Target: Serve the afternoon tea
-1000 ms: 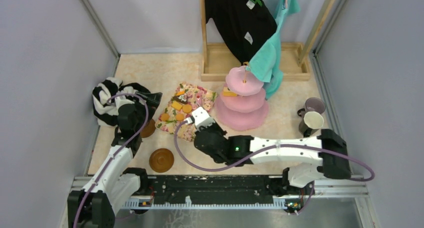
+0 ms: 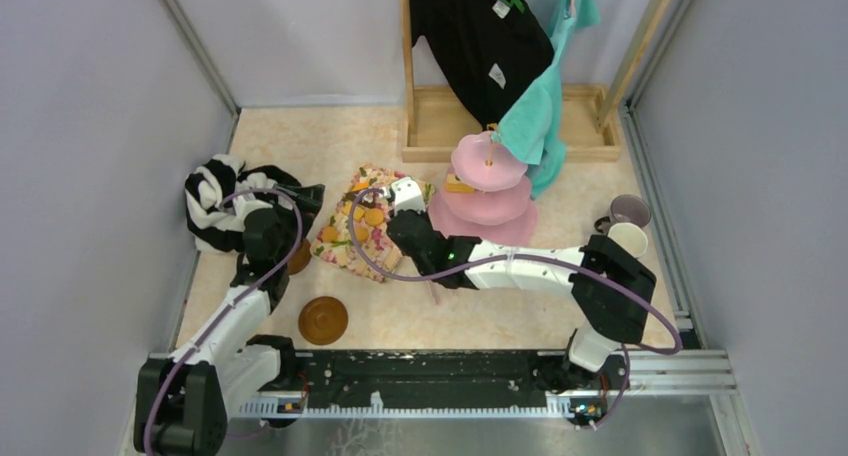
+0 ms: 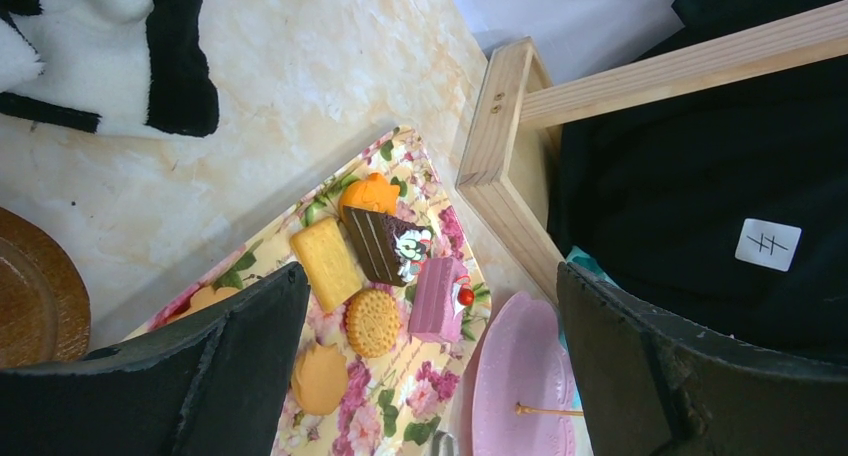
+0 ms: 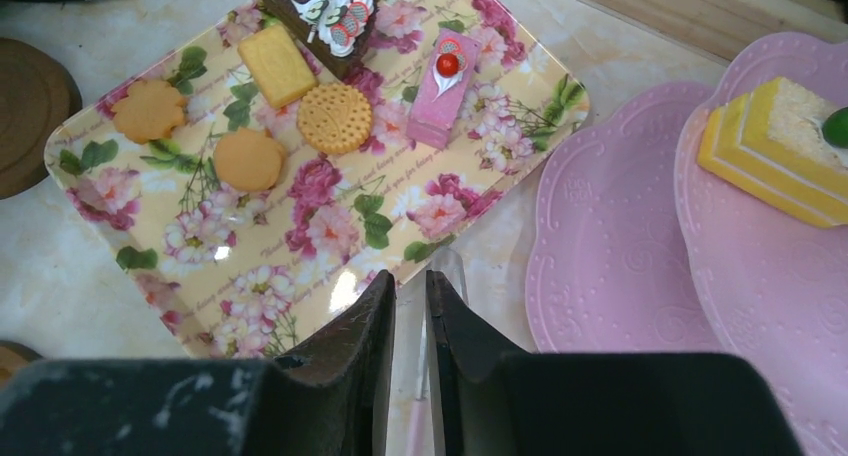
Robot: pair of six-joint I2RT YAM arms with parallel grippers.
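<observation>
A floral tray [image 4: 220, 266] holds cookies, a yellow biscuit [image 4: 276, 68], a chocolate cake slice [image 4: 320, 24] and a pink cake [image 4: 434, 91]. The pink three-tier stand [image 2: 485, 164] is to its right, with a yellow cake [image 4: 755, 146] on a tier. My right gripper is over the tray's near right edge, its fingertips a narrow gap apart, above tongs [image 4: 451, 266] lying between tray and stand; nothing shows held. My left gripper hangs open at the tray's left, over the black-and-white cloth's side.
Brown round coasters [image 2: 322, 320] lie left and front. Two mugs [image 2: 628, 238] stand at the right. A wooden rack [image 2: 430, 154] with hanging black and turquoise garments is at the back. The black-and-white cloth [image 2: 210, 204] lies at far left.
My right arm has moved toward the back, up the table, bringing its gripper farther over the tray's near edge. My left arm has barely moved.
</observation>
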